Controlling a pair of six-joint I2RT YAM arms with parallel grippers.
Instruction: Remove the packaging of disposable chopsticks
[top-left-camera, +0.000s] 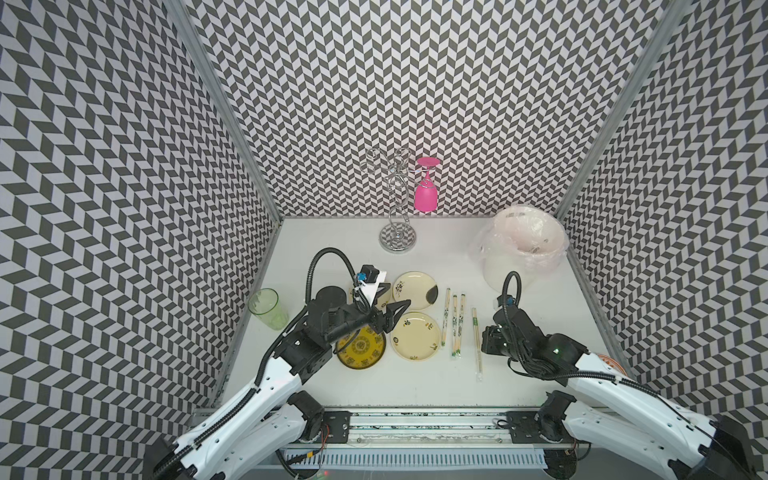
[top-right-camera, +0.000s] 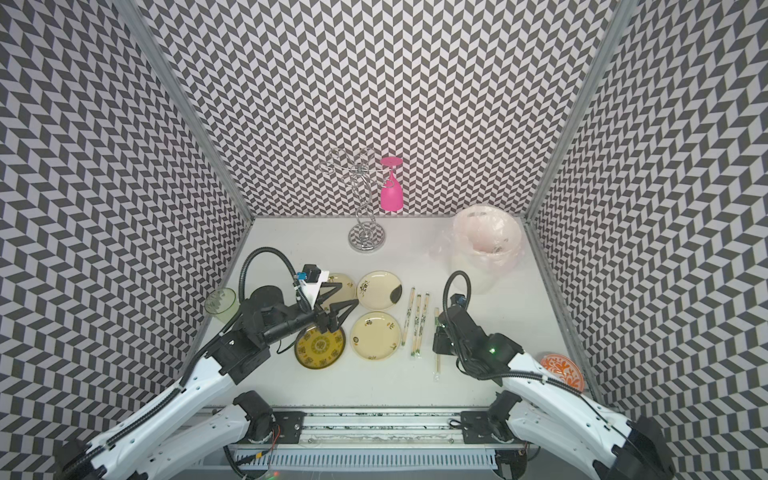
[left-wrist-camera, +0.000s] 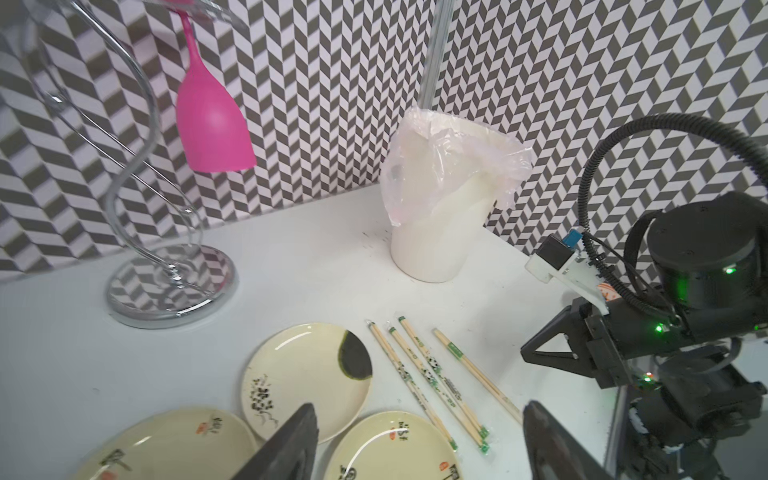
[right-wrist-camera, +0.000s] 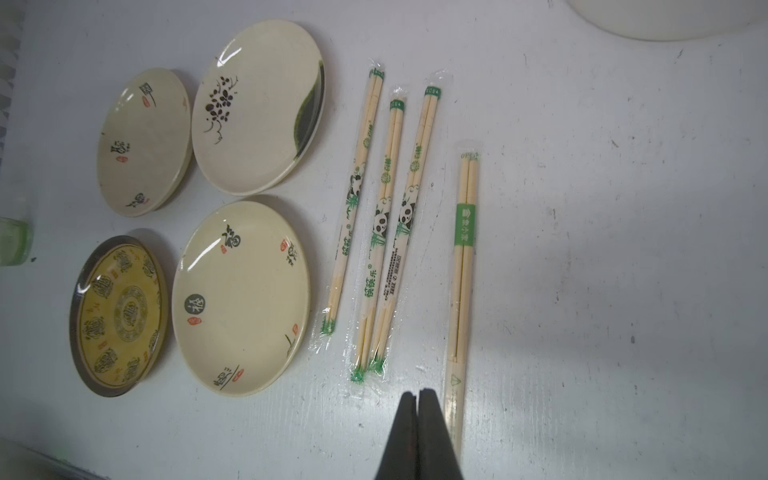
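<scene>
The wrapped chopsticks with green band (right-wrist-camera: 462, 272) lie flat on the table, rightmost of the wrapped sets. My right gripper is shut with nothing between its fingertips; in the right wrist view they appear just left of the lower end of that pair. Three panda-printed wrapped chopsticks (right-wrist-camera: 345, 204) lie roughly parallel to its left. Over the plates at left, my left gripper (top-left-camera: 407, 313) stands open, its fingers (left-wrist-camera: 292, 444) spread wide in the left wrist view with nothing held.
Cream plates (right-wrist-camera: 240, 300) and a yellow plate (right-wrist-camera: 120, 316) cover the left-centre. A lined white bin (left-wrist-camera: 440, 224) stands at the back right, a metal rack with a pink goblet (top-left-camera: 425, 196) at the back. A green glass (top-left-camera: 270, 309) is far left, an orange bowl (top-right-camera: 562, 369) far right.
</scene>
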